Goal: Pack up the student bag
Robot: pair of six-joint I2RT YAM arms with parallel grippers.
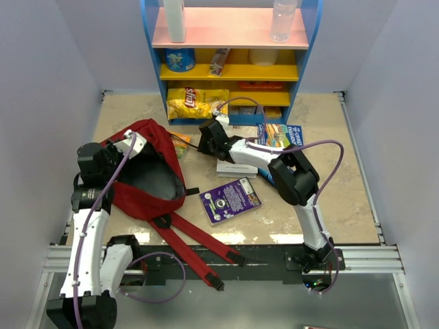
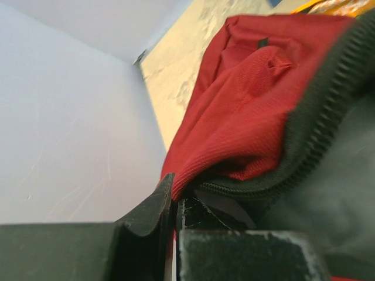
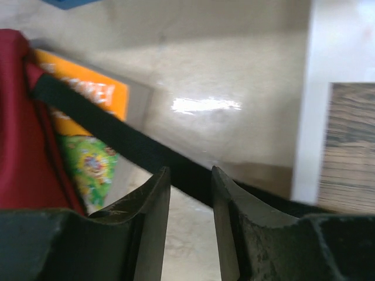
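Note:
The red backpack lies on the left with its dark main opening facing up. At its upper left rim my left gripper is shut on the red fabric, close beside the zipper. A black strap runs from the bag's right edge toward my right gripper. The right fingers stand a little apart, and the strap crosses behind their tips; whether they touch it, I cannot tell. A purple book lies right of the bag. A white book and a blue colourful book are partly under the right arm.
An orange-and-green book lies against the bag's right side. The shelf at the back holds a yellow chip bag, a blue can and other items. Red straps trail over the front edge. Table space at right is clear.

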